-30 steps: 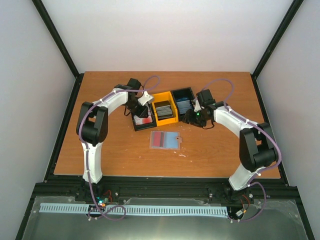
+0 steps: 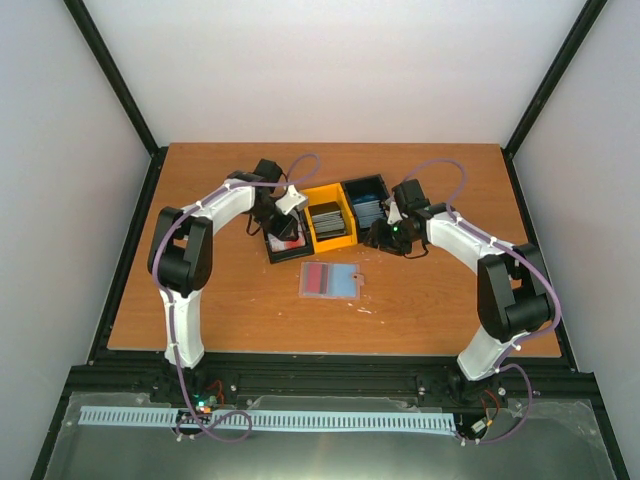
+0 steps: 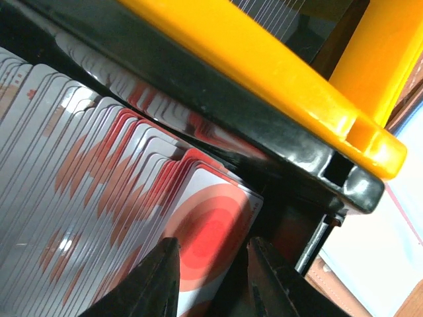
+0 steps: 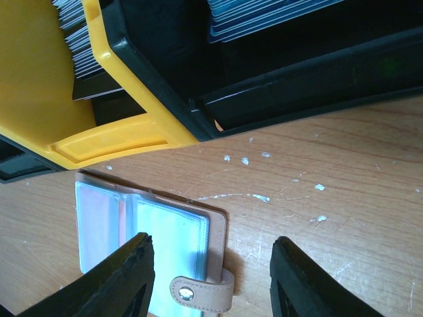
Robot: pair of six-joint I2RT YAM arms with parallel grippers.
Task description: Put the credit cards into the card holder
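Red-and-white credit cards (image 3: 210, 228) lean in an overlapping row inside the left black bin. Over the front card stands my left gripper, open, its fingers apart on either side of the card's lower part; whether they touch it I cannot tell. The card holder (image 4: 173, 231) lies open and flat on the table, with clear pockets and a tan strap with a snap. Above the table, right of the holder, my right gripper is open with nothing between its fingers. Blue cards (image 4: 264, 16) fill part of the right black bin.
A yellow bin (image 2: 309, 222) with dark cards (image 2: 327, 220) stands between the left black bin (image 2: 290, 253) and the right black bin (image 2: 365, 184). Bare table (image 2: 240, 310) surrounds the card holder.
The left arm has shifted very slightly over the left bin, its gripper a touch further forward. The right arm, the holder and the bins look unmoved.
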